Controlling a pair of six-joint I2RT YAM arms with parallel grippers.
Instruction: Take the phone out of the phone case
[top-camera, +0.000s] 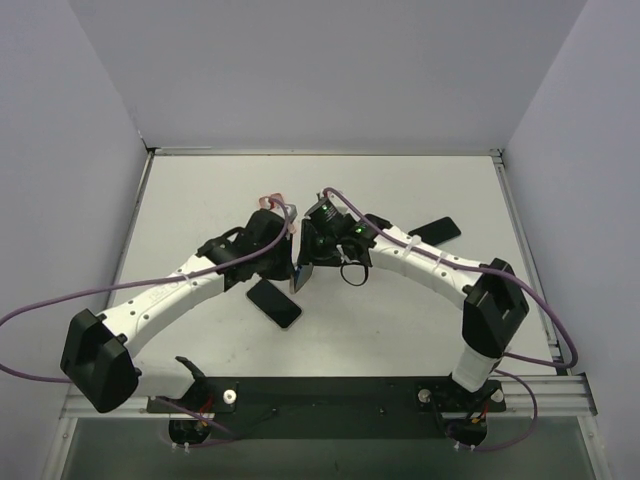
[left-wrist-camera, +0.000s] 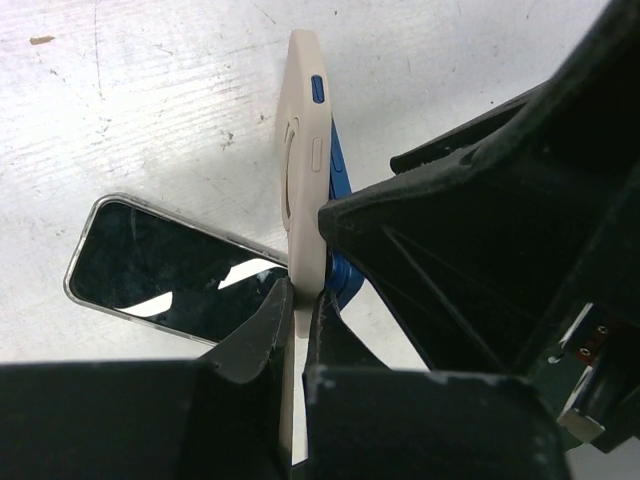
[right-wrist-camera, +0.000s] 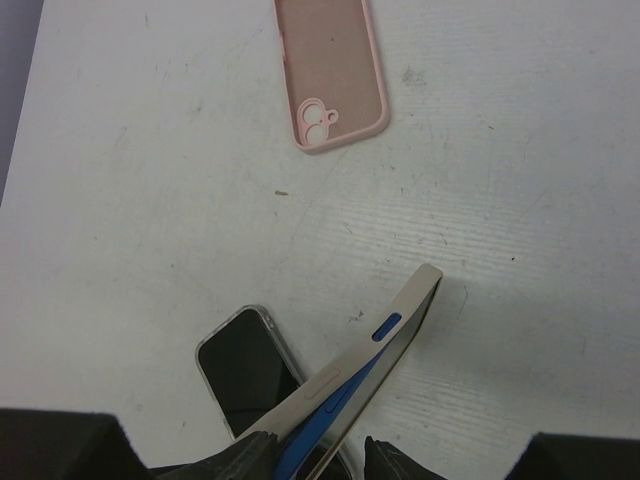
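A beige case (left-wrist-camera: 304, 150) with a blue phone (left-wrist-camera: 338, 168) in it stands on edge in the air between my grippers, seen in both wrist views; the blue phone shows through a gap along one side. My left gripper is shut on the case from below in its own view. My right gripper is at the same case, its fingers part apart around the lower end; whether they touch it is hard to tell. In the top view both grippers meet near the middle of the table.
A dark phone in a clear case (left-wrist-camera: 170, 270) lies below the held pair. A pink empty case (right-wrist-camera: 330, 70) lies at the back, and another dark phone (top-camera: 434, 230) at the right. The front middle of the table is clear.
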